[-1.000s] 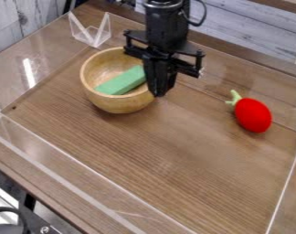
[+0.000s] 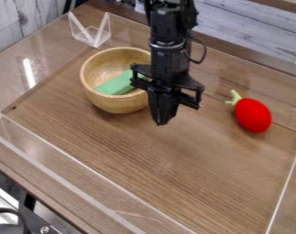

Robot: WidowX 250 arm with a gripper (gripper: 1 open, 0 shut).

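My black gripper [image 2: 163,110] hangs upright in the middle, just at the right side of a wooden bowl [image 2: 97,67], partly in front of it. Its fingertips look shut, with nothing visible between them. A green block [image 2: 115,84] lies inside the bowl, partly hidden by the arm. A red object with a pale green top, like a plush vegetable [image 2: 252,115], lies on the table to the right.
The wooden table [image 2: 151,174] is clear across the front and middle. A clear wire-like or plastic item [image 2: 90,26] stands at the back left. Raised edges border the table at left and back.
The arm has shifted slightly and now sits a little lower, covering more of the bowl's right part. The bowl, green block and red object look unmoved.
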